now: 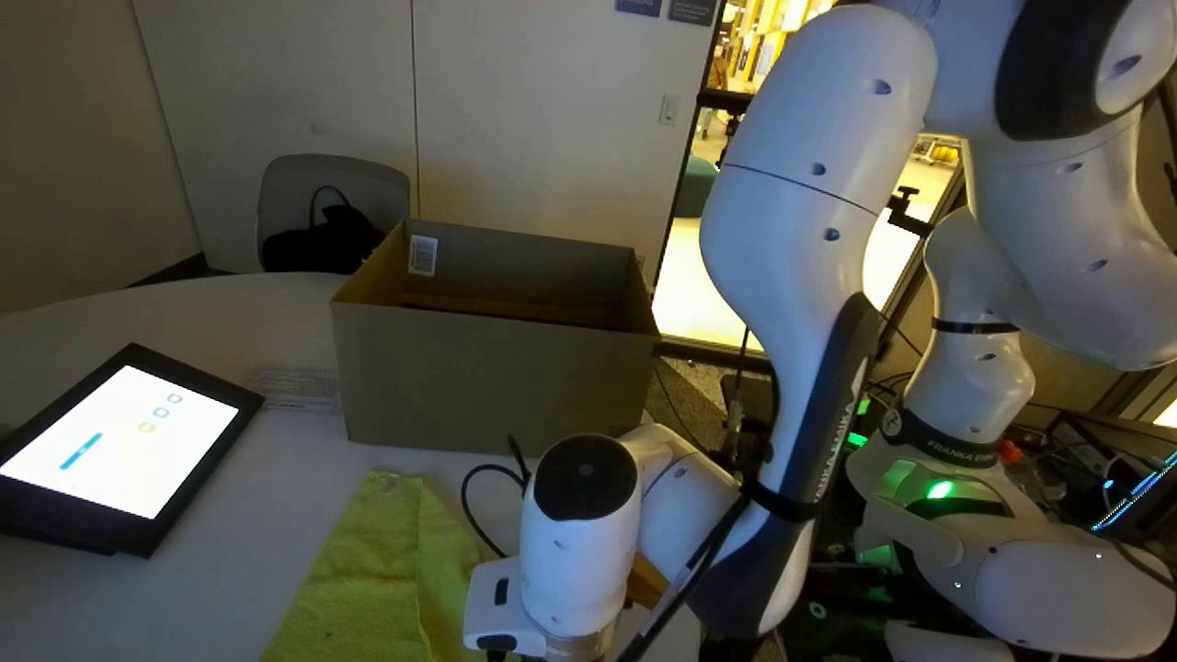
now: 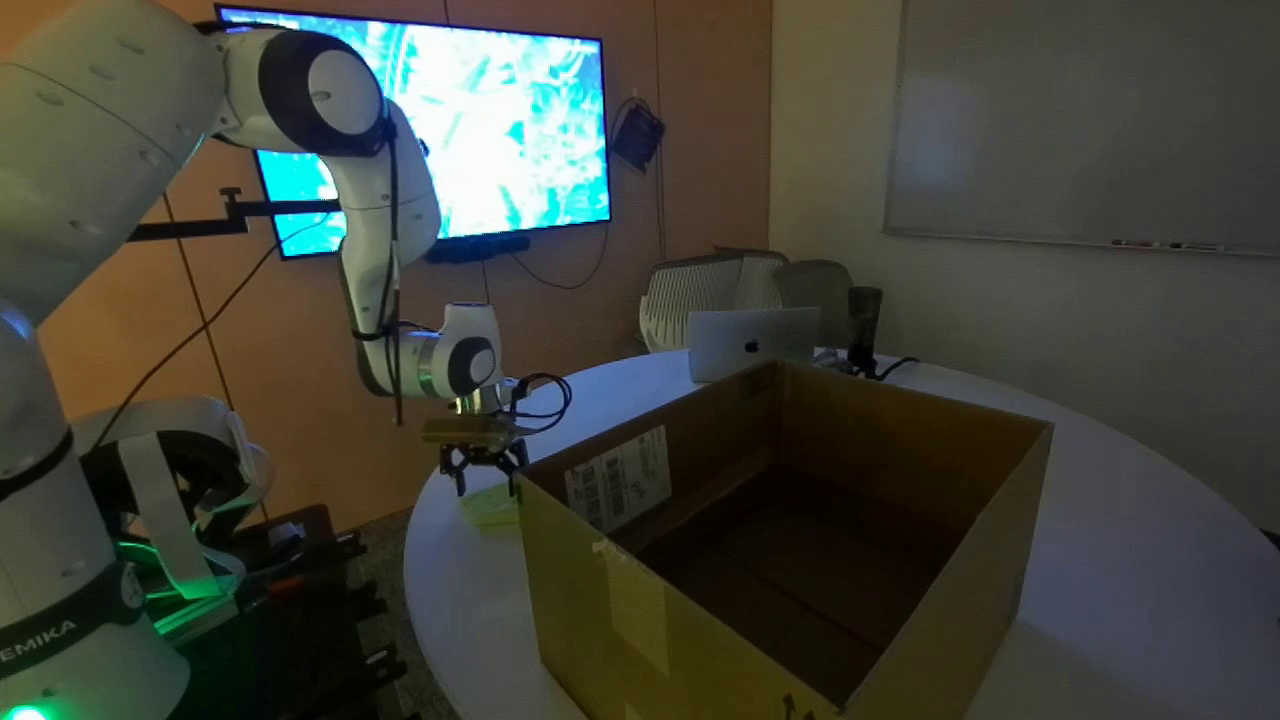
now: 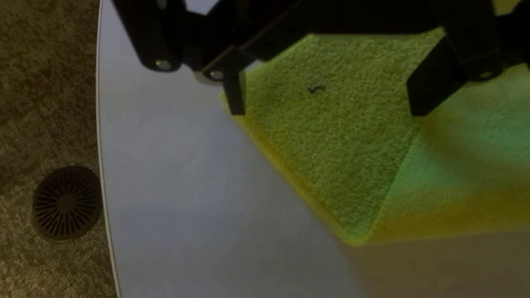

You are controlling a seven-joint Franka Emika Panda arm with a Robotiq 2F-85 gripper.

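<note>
A yellow-green cloth [image 1: 375,574] lies partly folded on the white table, in front of the cardboard box. In the wrist view the cloth [image 3: 333,134] spreads beneath my gripper, its rounded corner pointing down the picture. The two dark fingers stand wide apart with only cloth surface visible below the gap. Seen from the other side, the gripper [image 2: 486,462] points down over the cloth [image 2: 489,506], close to the box's near-left corner. Whether the fingertips touch the cloth, I cannot tell.
An open, apparently empty cardboard box [image 2: 780,600] stands on the table [image 2: 1128,576] beside the cloth. A laptop with a lit screen stands to the left, behind the box when seen from the other side. The table's edge is near the gripper.
</note>
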